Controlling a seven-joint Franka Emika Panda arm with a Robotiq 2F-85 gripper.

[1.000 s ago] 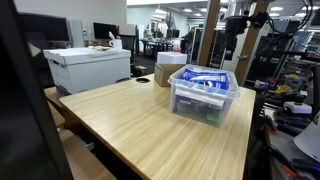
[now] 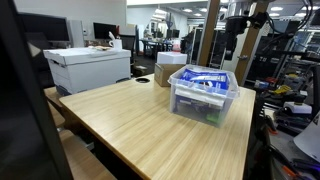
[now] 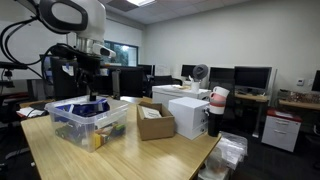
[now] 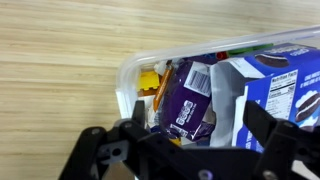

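A clear plastic bin (image 2: pixel 201 103) stands on the wooden table, filled with mixed goods. In the wrist view it holds a dark purple package (image 4: pixel 187 101) with a white barcode label, and a blue-and-white box (image 4: pixel 283 95) with a nutrition panel and dark cookies pictured on it. Small yellow and orange items (image 4: pixel 149 80) lie by the bin's left wall. Above the bin hangs my gripper, its fingers (image 4: pixel 262 122) spread wide apart over the contents. Nothing shows between them, and they touch nothing in the bin.
Beyond the bin is an open cardboard box (image 3: pixel 155 121), beside a white box (image 3: pixel 187 117). A dark bottle with a stack of pink and white cups (image 3: pixel 217 100) stands at the table's end. The table's middle (image 2: pixel 140 120) is bare.
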